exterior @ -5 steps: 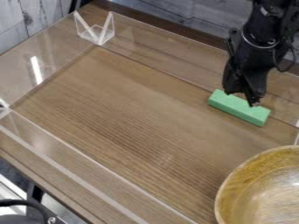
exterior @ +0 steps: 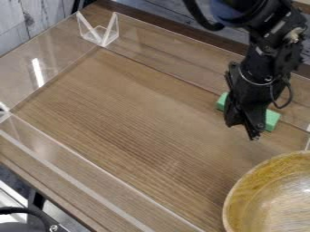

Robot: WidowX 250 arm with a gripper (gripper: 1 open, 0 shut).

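Observation:
My black gripper (exterior: 252, 127) reaches down from the top right, over a light green block (exterior: 230, 103) on the wooden table (exterior: 121, 127). The gripper hides the middle of the block; its fingers look close together, and whether anything is between them is hard to see.
A tan round bowl (exterior: 264, 195) fills the bottom right corner. A clear plastic object (exterior: 100, 29) stands at the back left. The centre and left of the table are clear.
The gripper has come down and toward the camera, from above and behind the green block to over its front, hiding more of it.

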